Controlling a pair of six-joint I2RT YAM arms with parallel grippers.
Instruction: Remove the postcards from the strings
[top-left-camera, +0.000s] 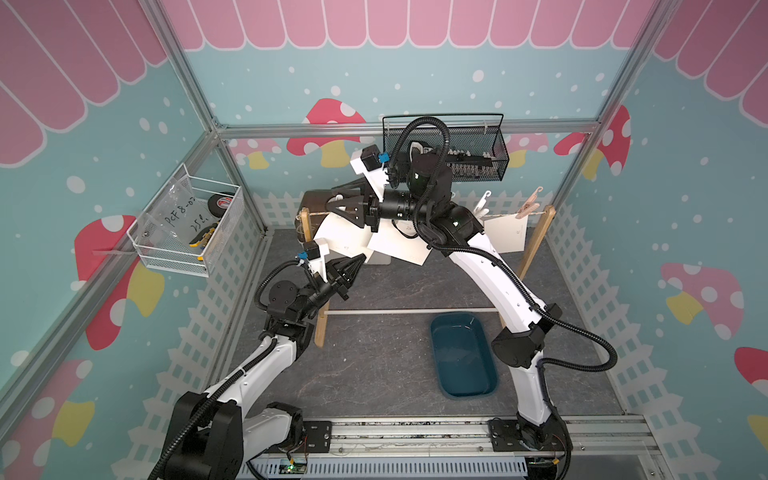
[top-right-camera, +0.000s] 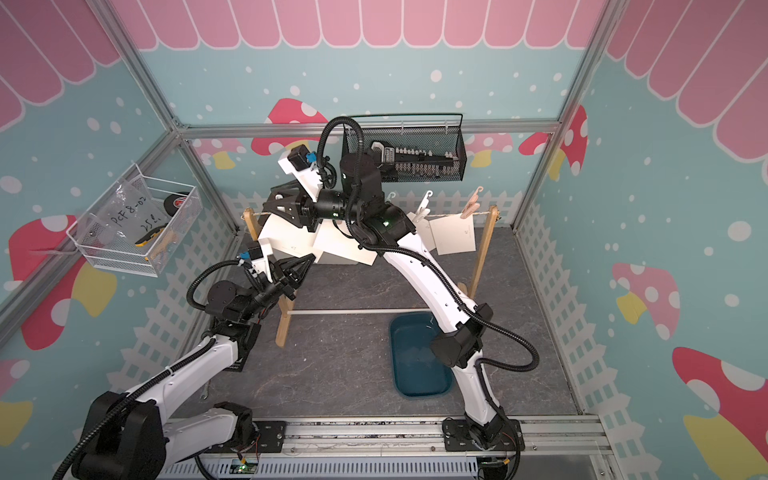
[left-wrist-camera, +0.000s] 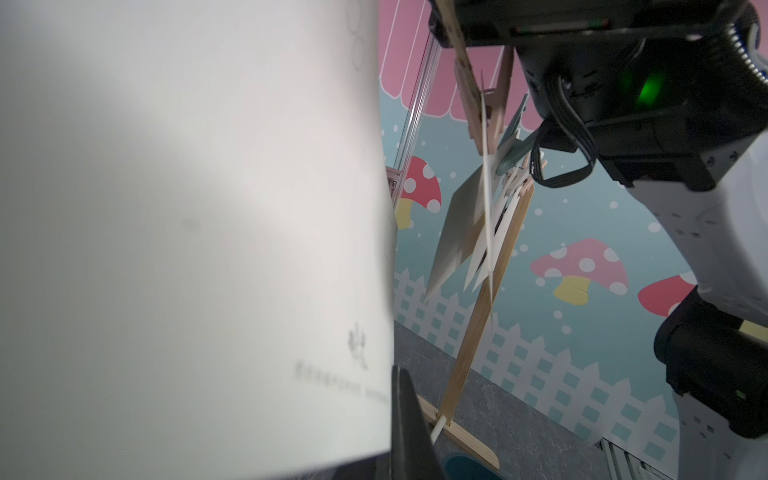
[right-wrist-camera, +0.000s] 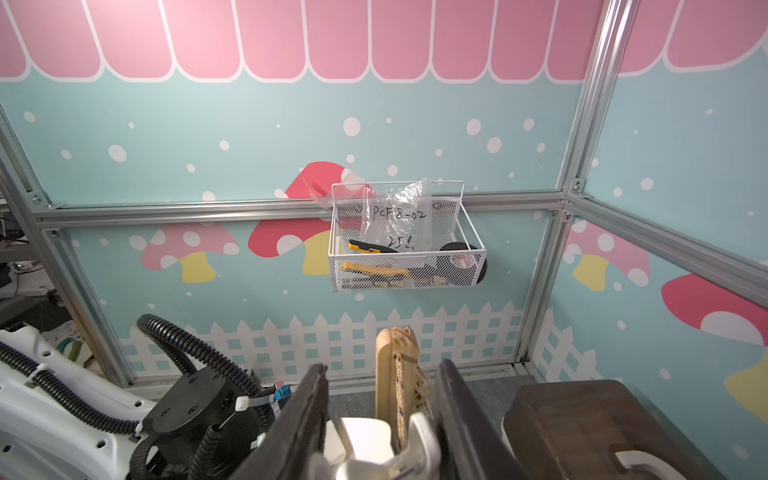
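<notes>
Pale postcards hang from the string between two wooden posts. The leftmost postcard (top-left-camera: 342, 236) is beside a second postcard (top-left-camera: 400, 241); another postcard (top-left-camera: 505, 233) hangs at the right end. My left gripper (top-left-camera: 361, 260) is shut at the leftmost card's lower right corner. In the left wrist view, that card fills the left side and its edge meets the fingers; whether it is pinched is hidden. My right gripper stands part open above the string's left end, its fingers on either side of a white clip (right-wrist-camera: 424, 448). Whether they press on the clip is unclear.
A teal bin (top-left-camera: 464, 356) sits empty-looking on the floor in front of the rack. Near the left post (right-wrist-camera: 397, 352) stands a brown box (right-wrist-camera: 568, 432). Pink clips (top-left-camera: 529, 203) hold the right card. Wire baskets hang on the walls; the front floor is clear except for the teal bin.
</notes>
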